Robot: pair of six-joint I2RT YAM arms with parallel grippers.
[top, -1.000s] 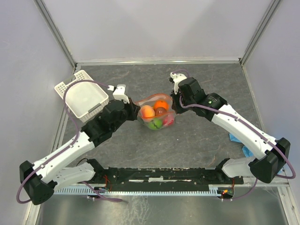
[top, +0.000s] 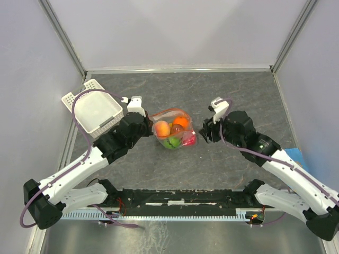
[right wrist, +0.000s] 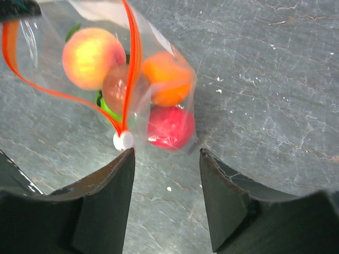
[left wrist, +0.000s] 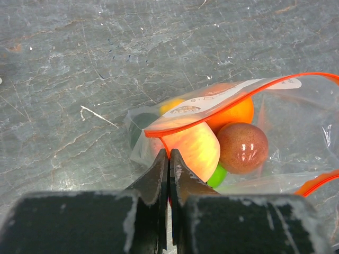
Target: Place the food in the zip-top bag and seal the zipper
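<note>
A clear zip top bag (top: 167,114) with an orange-red zipper edge holds the food in the middle of the table. Inside it I see a peach (left wrist: 197,151), an orange (left wrist: 233,114), a brown-red round fruit (left wrist: 243,148), a red item (right wrist: 170,128) and something green (top: 172,142). My left gripper is shut on the bag's zipper edge at its left end. The mouth gapes between the two orange strips. A white slider (right wrist: 123,141) sits at the right end of the zipper. Facing that end, my right gripper stands open and empty, apart from the bag.
An empty white basket (top: 95,110) lies at the back left. Something blue (top: 296,157) is partly covered by the right arm. Bare grey tabletop (top: 238,90) surrounds the bag at the back and front.
My right gripper has let go of the bag's right end, opened and moved right and toward the front. The left gripper shifted slightly left, still holding its edge.
</note>
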